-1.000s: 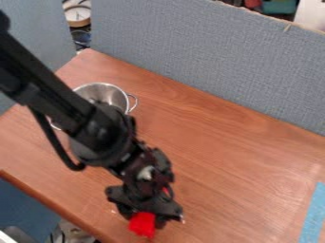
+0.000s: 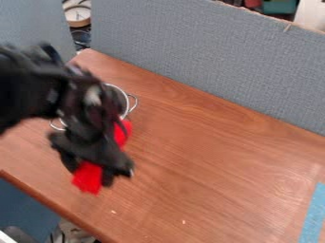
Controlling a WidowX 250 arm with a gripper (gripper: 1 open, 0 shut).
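My gripper (image 2: 94, 161) is shut on a red object (image 2: 86, 177), raised and blurred in motion over the left part of the wooden table. Behind the arm a steel pot (image 2: 124, 99) is mostly hidden, only part of its rim and a handle showing. Another patch of red (image 2: 121, 132) shows beside the gripper near the pot; I cannot tell what it belongs to.
The wooden table (image 2: 222, 166) is clear across its middle and right. A grey padded wall (image 2: 203, 62) runs along the back, and a blue tape strip (image 2: 314, 209) lies at the right edge.
The gripper has moved up and left toward the pot, carrying the red object away from the table's front part, and now covers more of the pot.
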